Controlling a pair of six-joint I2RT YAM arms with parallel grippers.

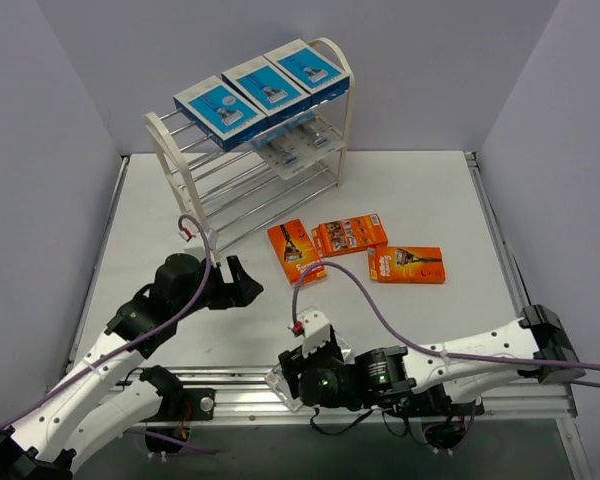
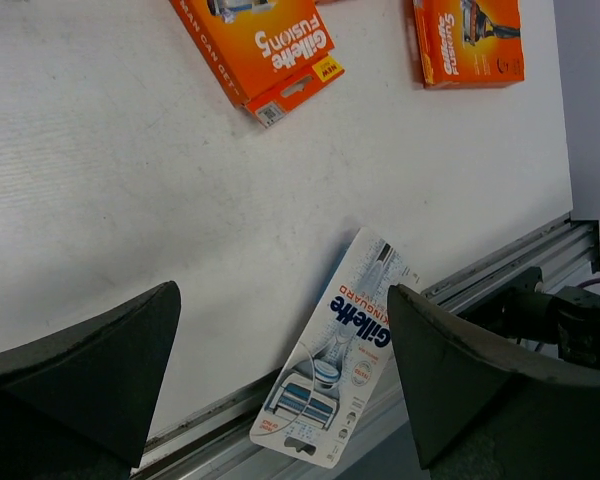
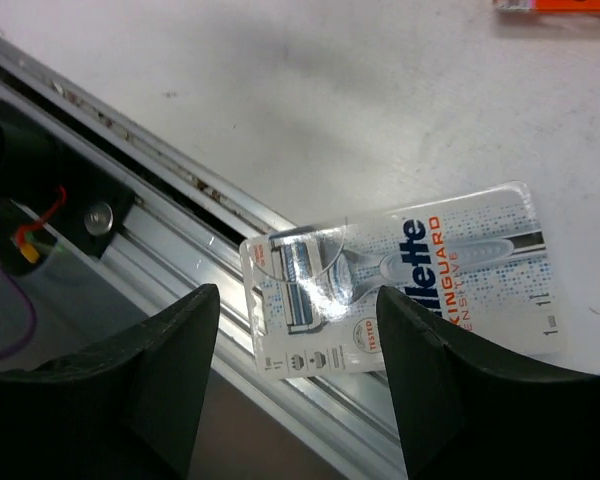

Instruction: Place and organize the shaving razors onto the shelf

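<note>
A white Gillette Skinguard pack lies flat across the front edge of the table and rail, mostly under my right gripper (image 1: 300,370) in the top view; in the right wrist view (image 3: 292,330) it sits just beyond the fingertips, which stand apart. My left gripper (image 1: 242,285) is open over the table's left part. Orange razor boxes (image 1: 296,252) lie mid-table. The white wire shelf (image 1: 168,155) holds three blue boxes (image 1: 268,84) on top and clear packs (image 1: 295,148) below.
The front rail (image 1: 230,372) runs along the table's near edge. The table (image 1: 440,190) is clear at the back right and at the left. Grey walls stand on both sides and behind.
</note>
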